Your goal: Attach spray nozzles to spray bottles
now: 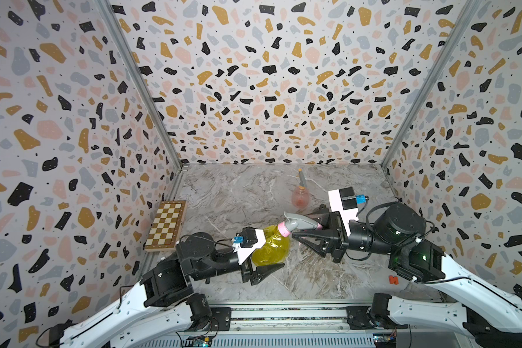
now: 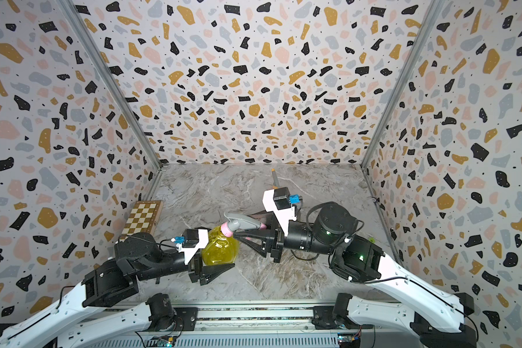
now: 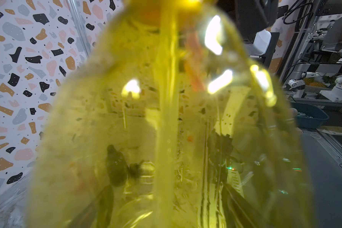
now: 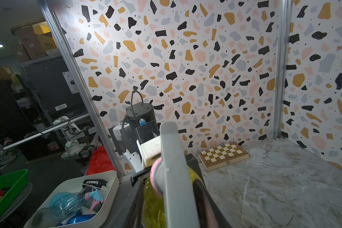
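Observation:
The yellow bottle (image 1: 272, 248), tilted and raised off the table, is gripped by my left gripper (image 1: 268, 255); it fills most of the left wrist view. A grey and pink spray nozzle (image 1: 299, 222) sits on its neck, its pink collar (image 2: 226, 229) at the bottle's mouth; how tightly it is seated cannot be told. My right gripper (image 2: 255, 232) is around the nozzle head from the right, its fingers part open. In the right wrist view the grey nozzle top (image 4: 176, 171) stands between blurred dark fingers, with gaps beside it.
On the table behind stands a pink bottle (image 1: 300, 198) with a grey spray nozzle on it. A chessboard box (image 1: 166, 226) lies at the left edge. A white bin (image 4: 109, 182) with bottles and nozzles stands outside. The table's back left is clear.

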